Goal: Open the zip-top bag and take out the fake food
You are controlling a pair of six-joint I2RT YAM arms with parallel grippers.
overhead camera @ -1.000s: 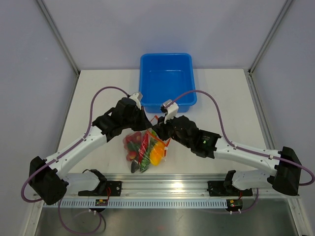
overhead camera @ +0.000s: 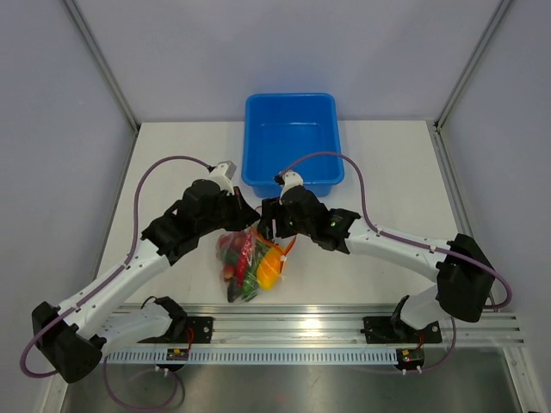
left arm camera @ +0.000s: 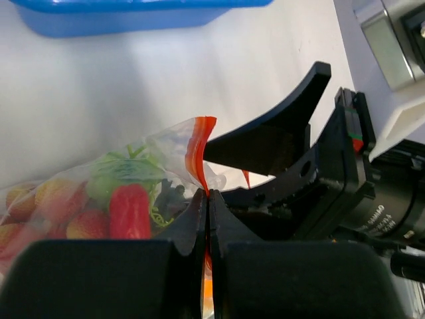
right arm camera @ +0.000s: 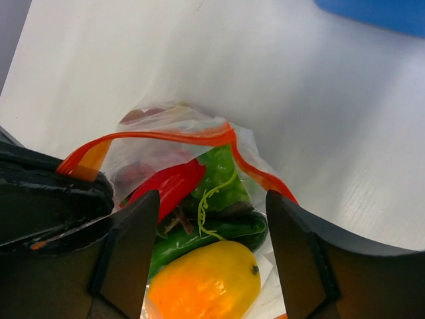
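Note:
The clear zip bag [overhead camera: 245, 262] lies on the white table, holding a red pepper [right arm camera: 169, 186], strawberry-like fruits [left arm camera: 63, 199], green vegetables [right arm camera: 219, 176] and a yellow item [right arm camera: 202, 282]. Its orange zip edge [right arm camera: 216, 136] gapes in the right wrist view. My left gripper [overhead camera: 251, 219] is shut on that edge [left arm camera: 202, 146], which runs between its fingers. My right gripper [overhead camera: 271, 219] stands open just right of it, above the bag, its fingers apart over the contents.
A blue bin [overhead camera: 291, 138] sits at the back of the table, behind both grippers. Free table lies left and right of the arms.
Both arms have shifted: the left gripper slightly left and down in the top view, the right arm's wrist up and left, with its gripper turned.

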